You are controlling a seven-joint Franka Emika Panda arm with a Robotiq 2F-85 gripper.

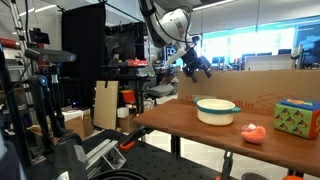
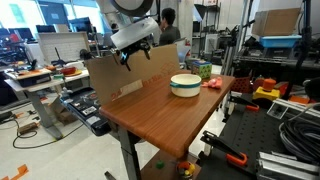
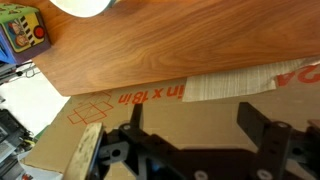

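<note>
High above the far side of the table, my gripper (image 1: 200, 71) hangs clear of everything on it. In the wrist view its dark fingers (image 3: 257, 122) are spread wide at the lower edge, with only cardboard showing in the space between them. A white bowl (image 1: 216, 117) with a dark band under its rim stands on the wooden table (image 2: 165, 117), well below the gripper. Nearer the front lies a pinkish-red object (image 1: 253, 134). A colourful patterned box (image 1: 297, 119) occupies the right end in exterior view 1.
Upright cardboard (image 2: 107, 83) lines the table's back edge, and a strip of tape (image 3: 230, 84) runs on it near the wood. The table is bare on the near side of the bowl in exterior view 2.
</note>
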